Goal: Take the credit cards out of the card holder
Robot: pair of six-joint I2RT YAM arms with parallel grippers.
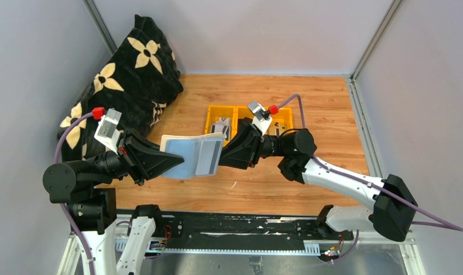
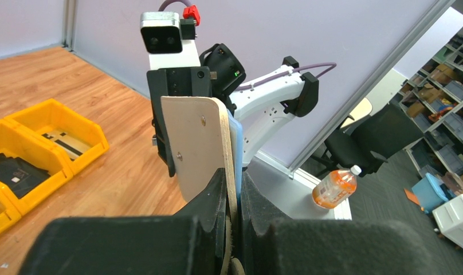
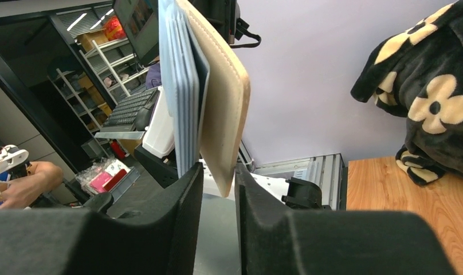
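An open card holder (image 1: 189,154), with cream covers and light-blue sleeves, is held upright in my left gripper (image 1: 163,160), which is shut on it. In the left wrist view the cream cover (image 2: 192,143) stands between me and the right arm. My right gripper (image 1: 226,157) is at the holder's right edge. In the right wrist view its fingertips (image 3: 249,192) are parted just below the sleeves (image 3: 183,97) and cover (image 3: 223,109); I cannot tell whether anything is between them. No separate card can be made out.
Yellow bins (image 1: 215,110) holding dark and silver items stand behind the grippers on the wooden table (image 1: 309,97). A black flowered cushion (image 1: 132,74) fills the back left. An orange drink bottle (image 2: 332,189) shows beyond the table in the left wrist view.
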